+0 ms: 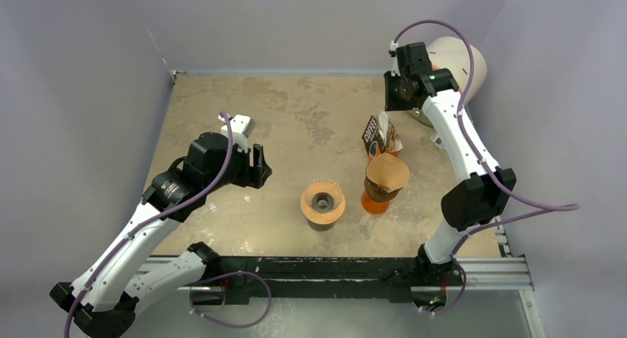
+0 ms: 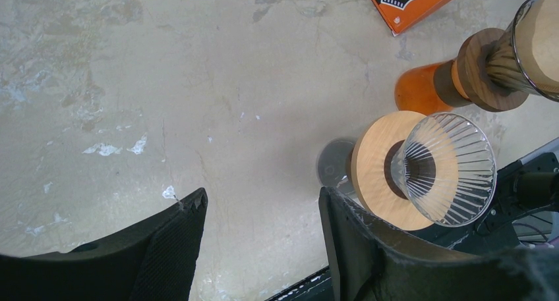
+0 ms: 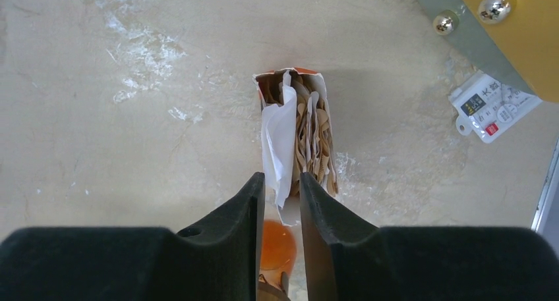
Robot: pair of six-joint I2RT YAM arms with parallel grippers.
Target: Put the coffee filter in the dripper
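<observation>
The glass dripper (image 2: pixel 461 182) with a wooden collar stands front centre, empty. Right of it is a second dripper (image 1: pixel 381 190) on an orange stand, a brown paper filter (image 1: pixel 388 168) in it. A box (image 1: pixel 373 138) of white and brown filters (image 3: pixel 310 130) stands behind them. My right gripper hangs above the box, its fingers a narrow gap apart, nothing seen held between them. My left gripper is open and empty, over bare table left of the dripper.
A large white-and-orange object (image 1: pixel 466 61) fills the back right corner, with a small white packet (image 3: pixel 494 110) nearby on the table. The centre and left back of the table (image 1: pixel 296 109) are clear.
</observation>
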